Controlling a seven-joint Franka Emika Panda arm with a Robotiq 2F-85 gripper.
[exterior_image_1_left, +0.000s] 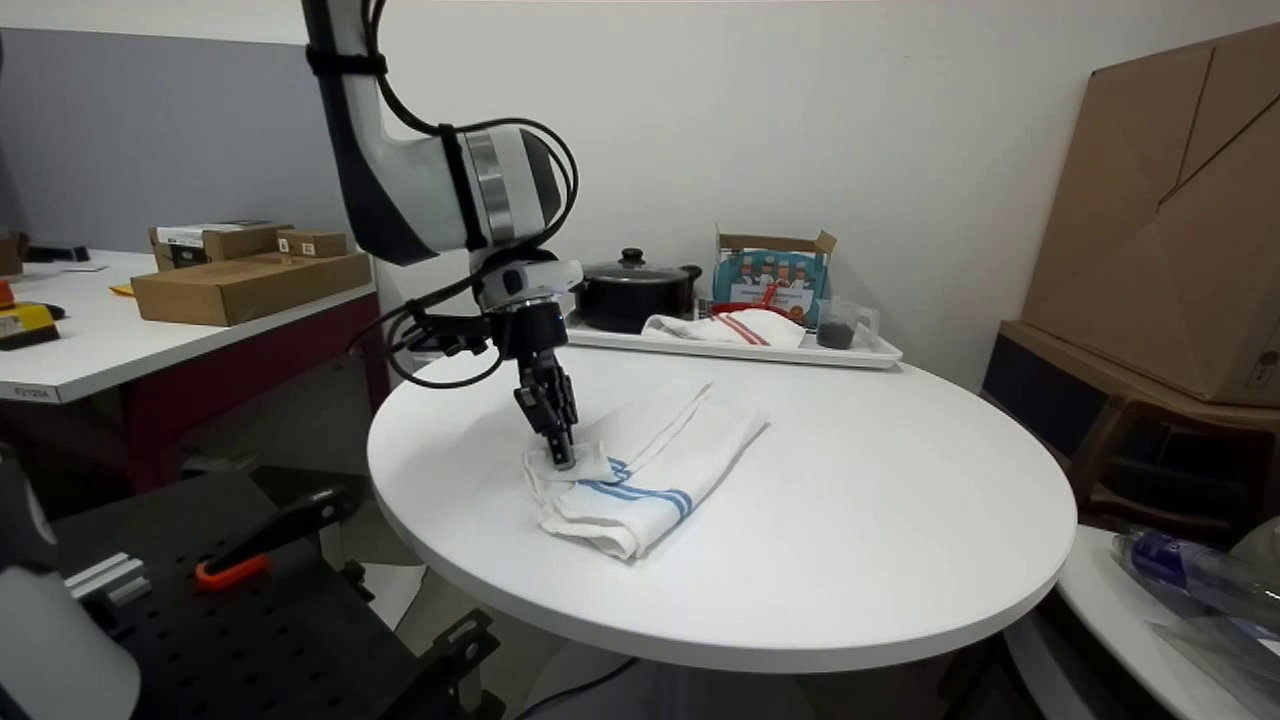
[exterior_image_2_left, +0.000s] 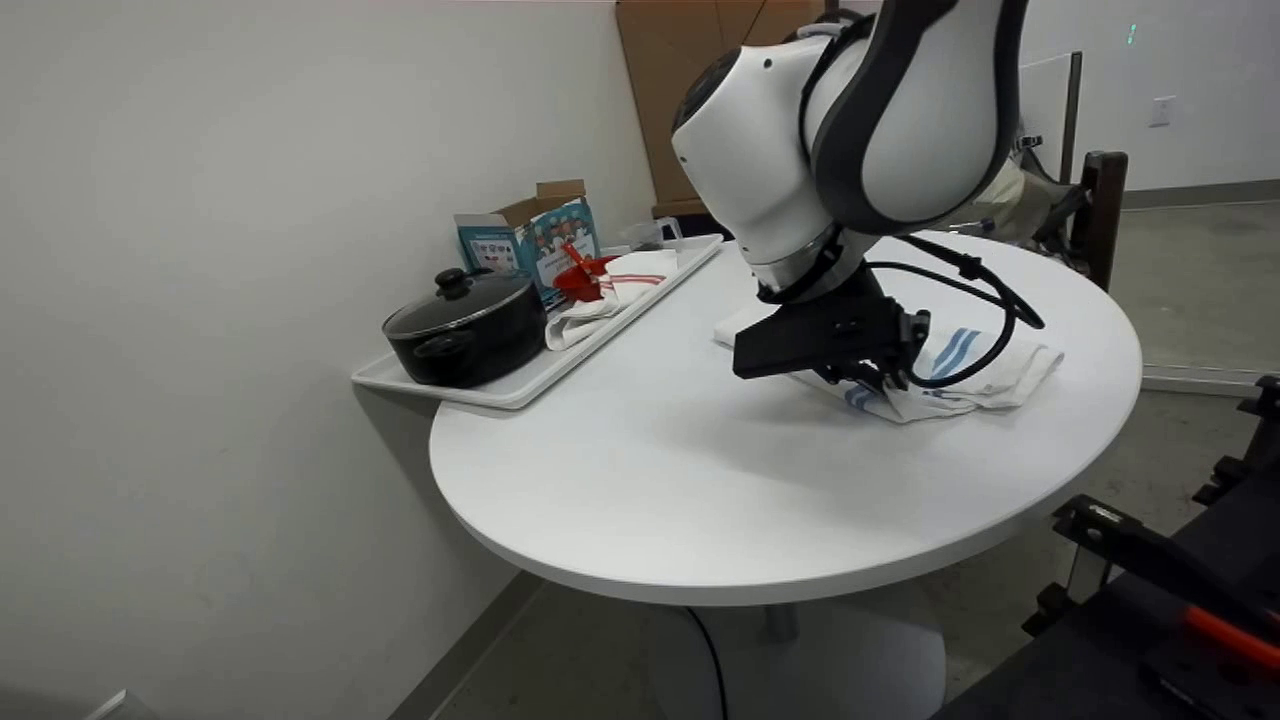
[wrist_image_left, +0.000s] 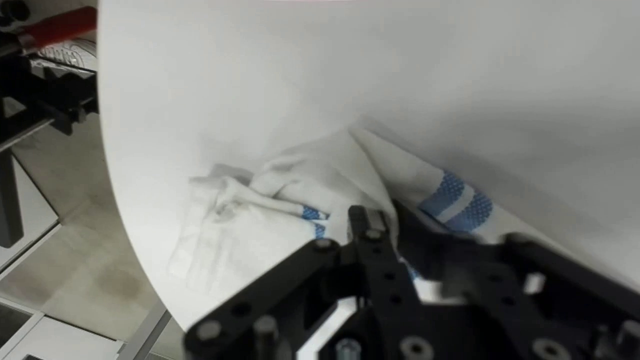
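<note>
A white towel with blue stripes (exterior_image_1_left: 642, 490) lies folded and somewhat crumpled on the round white table (exterior_image_1_left: 864, 528), left of its middle in exterior view 1. My gripper (exterior_image_1_left: 561, 460) points down at the towel's near left part and is shut on a fold of it. In the wrist view, cloth bunches up around the fingertips of the gripper, and the towel (wrist_image_left: 324, 165) spreads out to both sides. Seen in exterior view 2, the arm hides part of the towel (exterior_image_2_left: 1002, 366).
At the table's back, a white tray (exterior_image_1_left: 882, 358) carries a black lidded pot (exterior_image_1_left: 636, 292), a red-striped towel (exterior_image_1_left: 750, 326), a blue box (exterior_image_1_left: 768, 278) and a clear cup (exterior_image_1_left: 846, 324). The table's right half is bare. Black clamps stand near the front left edge.
</note>
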